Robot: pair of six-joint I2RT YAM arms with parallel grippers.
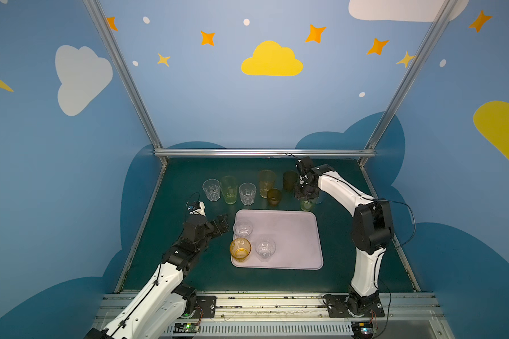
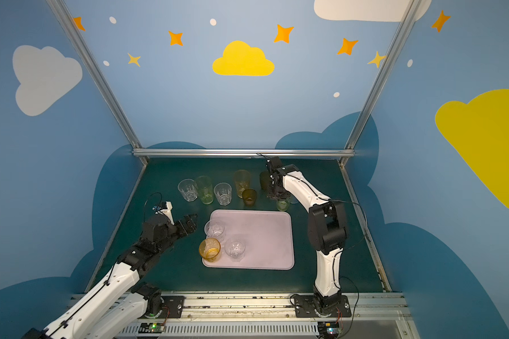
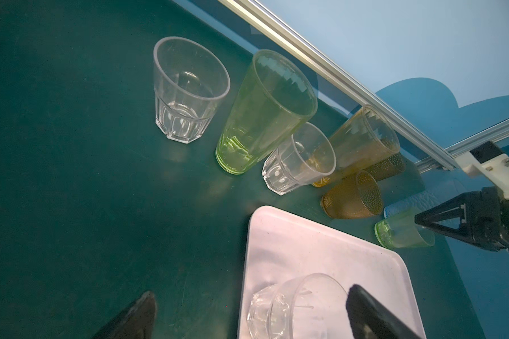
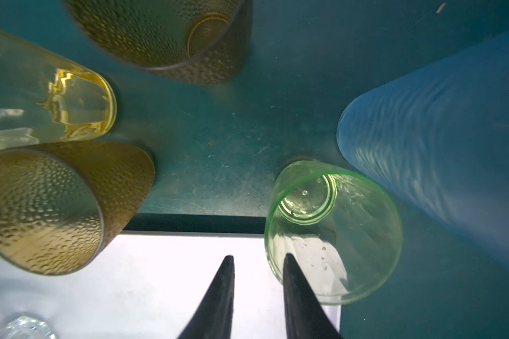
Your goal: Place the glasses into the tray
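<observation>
My right gripper is part open just above the small green glass [image 4: 333,231], one fingertip overlapping its rim; whether they touch cannot be told. No glass is held in it. The left gripper stands wide open and empty by the tray's left edge. On the pink tray [image 1: 294,237] are an amber glass [image 1: 240,248] and two clear ones [image 1: 265,247] [image 1: 243,228]. Behind the tray stand a clear glass [image 3: 189,90], a tall green glass [image 3: 265,113], another clear glass [image 3: 299,158], a tall amber glass [image 3: 362,141] and brown glasses [image 4: 118,186] [image 4: 220,56].
A tall blue glass [image 4: 446,147] stands close to the right of the small green glass. The tray's right half is bare. A metal rail [image 1: 265,152] bounds the table at the back. Green table [image 1: 164,237] lies free on the left.
</observation>
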